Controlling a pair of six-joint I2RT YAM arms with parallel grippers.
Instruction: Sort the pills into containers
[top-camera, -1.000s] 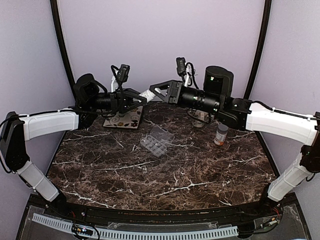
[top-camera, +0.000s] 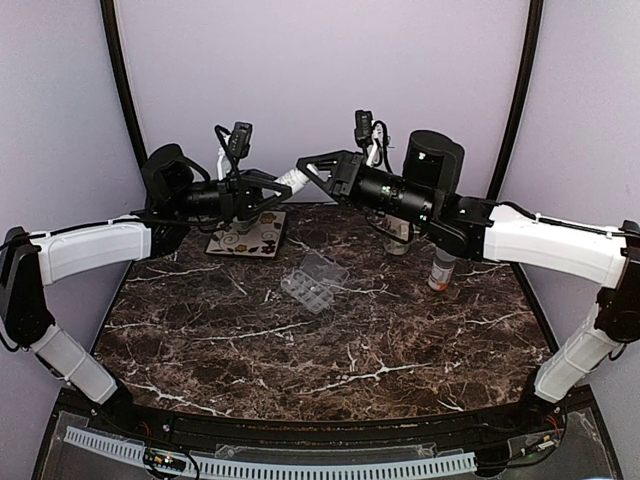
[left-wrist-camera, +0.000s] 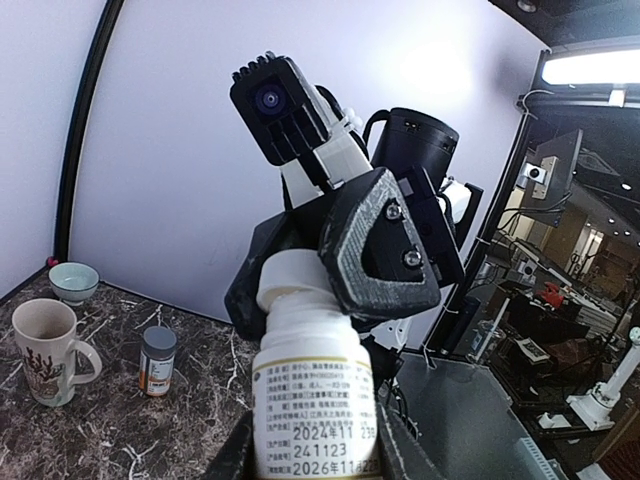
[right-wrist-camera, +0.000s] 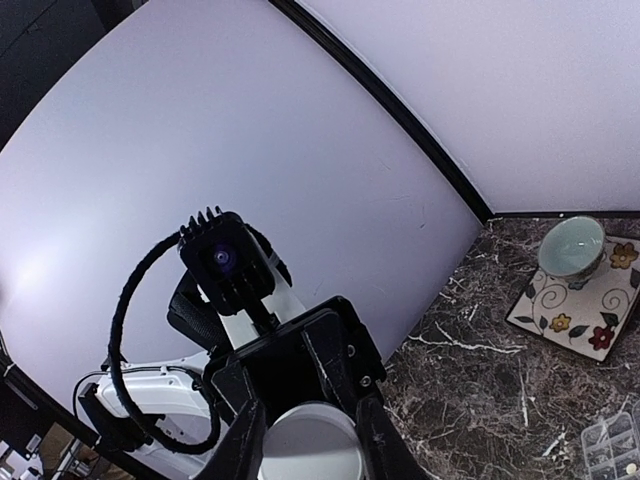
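A white pill bottle (top-camera: 295, 180) (left-wrist-camera: 313, 400) is held in the air between both grippers. My left gripper (top-camera: 280, 190) is shut on its body, whose printed label faces the left wrist view. My right gripper (top-camera: 316, 171) is shut on its white cap (right-wrist-camera: 312, 445) at the other end. The clear pill organizer (top-camera: 307, 289) (right-wrist-camera: 610, 445) lies on the table below, lid open.
A second bottle (top-camera: 440, 270) (left-wrist-camera: 158, 365) stands at the right. A mug (left-wrist-camera: 45, 355) and small bowl (left-wrist-camera: 73, 278) stand nearby. At the back left, a floral board (right-wrist-camera: 565, 325) holds a bowl (right-wrist-camera: 570, 242). The front table is clear.
Both grippers, with the bottle between them, have moved slightly up and left since about a second ago.
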